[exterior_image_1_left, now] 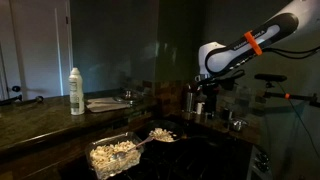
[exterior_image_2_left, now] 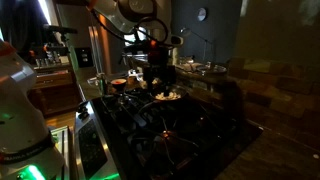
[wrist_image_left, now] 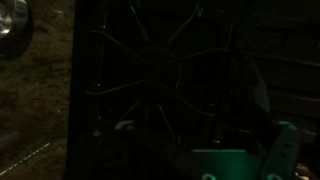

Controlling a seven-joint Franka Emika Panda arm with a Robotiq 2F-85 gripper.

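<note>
The arm reaches in from the right in exterior view 1, with its dark gripper (exterior_image_1_left: 205, 88) hanging above the back of the counter area. In exterior view 2 the gripper (exterior_image_2_left: 157, 72) is high over the stove, and its fingers blend into the dark background. A dark pan holds pale, lumpy food (exterior_image_1_left: 162, 134); the same food (exterior_image_2_left: 169, 96) shows at the far side of the stove. In front of it, a clear tray (exterior_image_1_left: 92, 163) is filled with similar food, a utensil (exterior_image_1_left: 140, 145) lying across it. Whether the fingers hold anything is too dark to see.
Burner grates (wrist_image_left: 155, 78) fill much of the wrist view, beside a speckled counter (wrist_image_left: 35, 105) with a metal round object (wrist_image_left: 13, 17). A white bottle (exterior_image_1_left: 76, 90) and stacked flat items (exterior_image_1_left: 106, 104) stand on the left counter. Several containers crowd the back right.
</note>
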